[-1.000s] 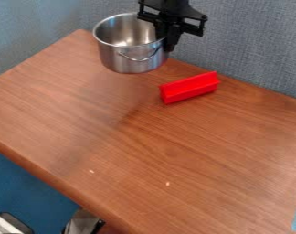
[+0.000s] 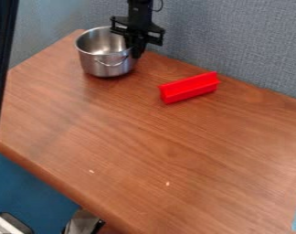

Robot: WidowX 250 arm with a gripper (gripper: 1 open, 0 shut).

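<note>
A steel pot [image 2: 104, 57] with a wire handle stands at the back left of the wooden table. My black gripper [image 2: 131, 42] is at the pot's right rim, shut; its fingertips are partly hidden, and I cannot see clearly whether the rim is between them. A red block [image 2: 188, 88] lies to the right of the pot, apart from it.
The wooden table [image 2: 151, 164] is clear across its front and right. A grey padded wall [image 2: 236, 41] runs behind it. A dark vertical bar [image 2: 2, 55] stands at the left edge of the view.
The pot and my gripper have moved left, away from the red block, by a short distance. The red block has not moved.
</note>
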